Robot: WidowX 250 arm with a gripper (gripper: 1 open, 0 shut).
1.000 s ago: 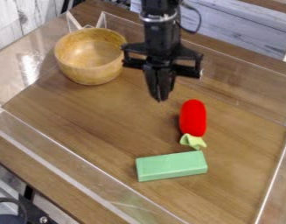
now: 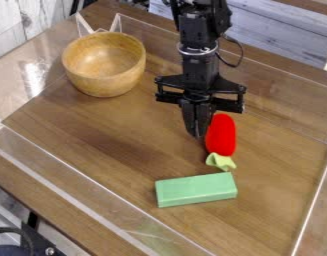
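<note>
My gripper [image 2: 198, 124] is low over the wooden table, its fingers shut with nothing visible between them, just left of a red object [image 2: 222, 136] with a pale green end, perhaps a toy vegetable. Whether it touches the red object I cannot tell. A green block [image 2: 195, 190] lies nearer the front.
A tan wooden bowl [image 2: 103, 62] stands at the back left. The table [image 2: 99, 150] is clear at the middle left and at the front right. Its edges show on the left and right.
My gripper has come down and slightly toward the front, now beside the red object. The objects on the table look unmoved.
</note>
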